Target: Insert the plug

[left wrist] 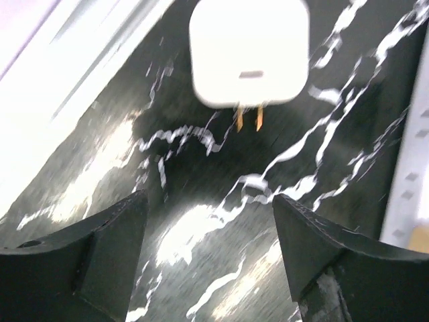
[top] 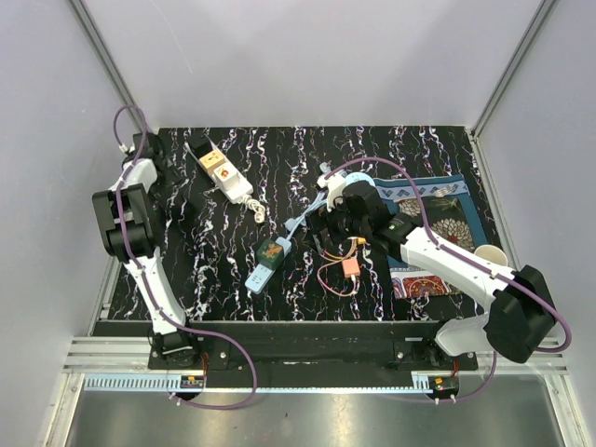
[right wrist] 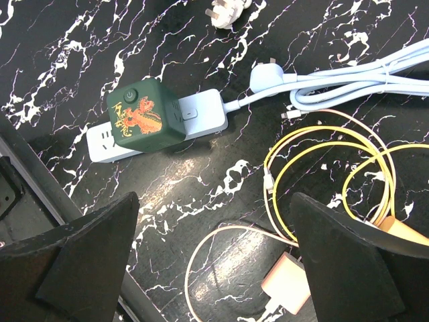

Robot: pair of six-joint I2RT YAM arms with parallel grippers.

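In the left wrist view a white plug (left wrist: 248, 47) with two brass prongs lies on the marble table, just beyond my open left gripper; the edge of a white strip (left wrist: 409, 194) shows at the right. In the top view that gripper is at the far left, beside the white power strip (top: 233, 182) with plugs on it. My right gripper is open in the middle right, above cables and a light-blue strip (right wrist: 208, 111) carrying a green cube (right wrist: 147, 117).
Orange adapters (right wrist: 285, 282), coiled cables, a blue patterned mat (top: 442, 205) and a white cup (top: 494, 256) occupy the right. The table's centre back is fairly clear.
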